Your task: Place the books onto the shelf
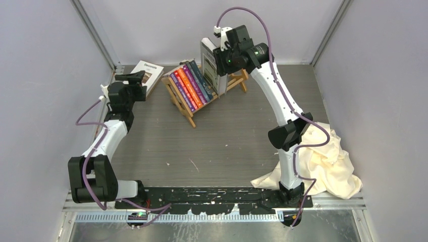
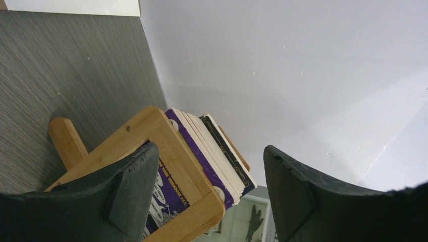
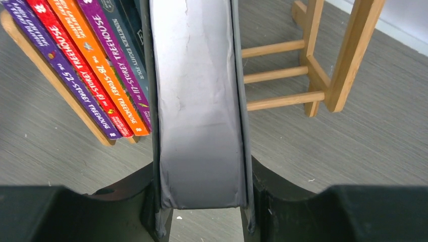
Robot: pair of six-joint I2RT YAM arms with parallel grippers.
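Observation:
A wooden rack at the back centre holds several upright books with purple, red, orange and dark spines. My right gripper is shut on a thick grey file, held upright over the rack's right part beside the books; whether it rests on the rack is unclear. A white book lies at the back left. My left gripper stands open over that area, facing the rack's end, with nothing held.
A cream cloth lies at the front right. Bare table is free in the middle and front. Walls close in the back and both sides.

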